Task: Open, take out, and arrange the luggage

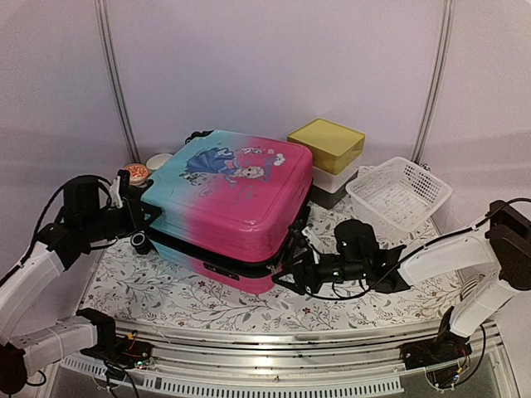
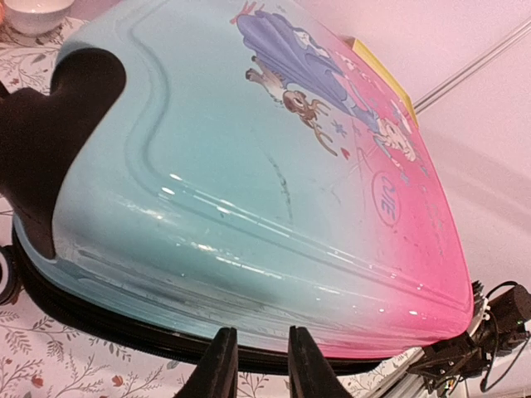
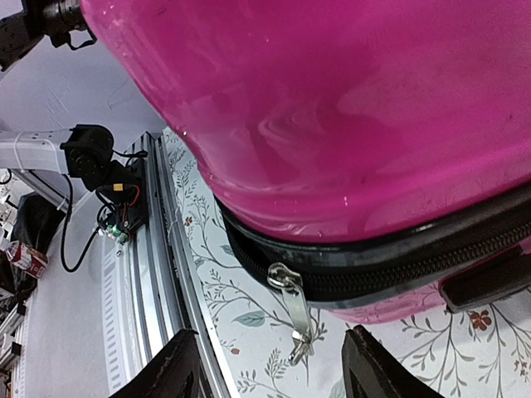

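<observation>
The suitcase [image 1: 249,195], turquoise on the left and pink on the right with a cartoon print, lies flat and turned at an angle on the table. A dark zipper band [image 3: 373,269] runs round its side, and a silver zipper pull [image 3: 297,311] hangs down at the near right corner. My right gripper is open just in front of that pull, its fingers [image 3: 176,369] apart and not closed on it. At the turquoise left side stands my left gripper, partly open with nothing between its fingers; the suitcase's side and zipper band are ahead of it.
Behind the suitcase's right side stands a stack of boxes with a yellow one [image 1: 328,145] on top. A white basket [image 1: 398,195] sits to the right. At the left back are an orange-filled bowl [image 1: 136,173] and a white bowl [image 1: 158,160]. The table's front strip is clear.
</observation>
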